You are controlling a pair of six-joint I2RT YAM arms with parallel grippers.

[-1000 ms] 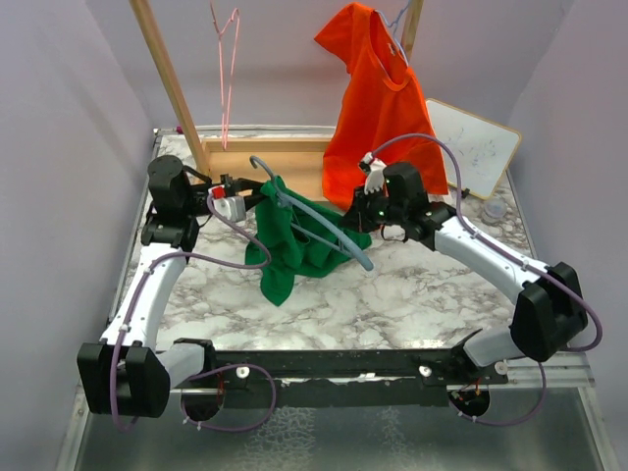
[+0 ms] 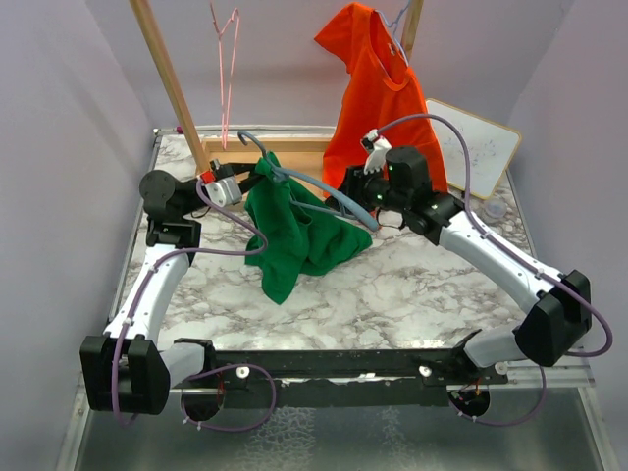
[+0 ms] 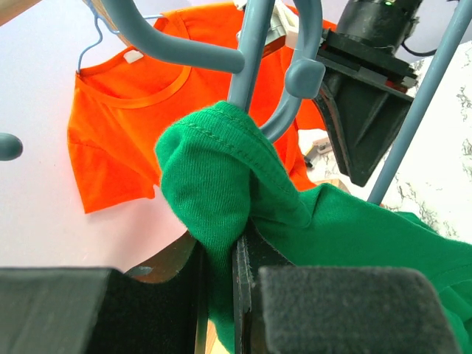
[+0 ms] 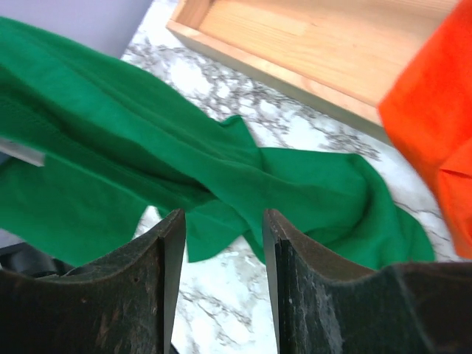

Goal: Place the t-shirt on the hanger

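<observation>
The green t shirt (image 2: 294, 240) hangs bunched under a grey-blue hanger (image 2: 334, 194). My left gripper (image 2: 255, 172) is shut on gathered green fabric near the hanger's hook; in the left wrist view the cloth (image 3: 214, 169) rises from between its fingers beside the hanger bars (image 3: 251, 44). My right gripper (image 2: 353, 191) is by the hanger's right end; in the right wrist view it (image 4: 222, 217) stands open above the green cloth (image 4: 317, 199), with nothing visible gripped.
An orange shirt (image 2: 368, 108) hangs at the back right, close behind my right gripper. A pink hanger (image 2: 228, 88) hangs at the back left. A wooden tray (image 2: 294, 147), a whiteboard (image 2: 476, 137) and a small cup (image 2: 496, 208) stand behind. The front worktop is clear.
The hanger has swung, its right end rising and moving right. My left gripper has shifted slightly with the cloth, and my right gripper has moved slightly up.
</observation>
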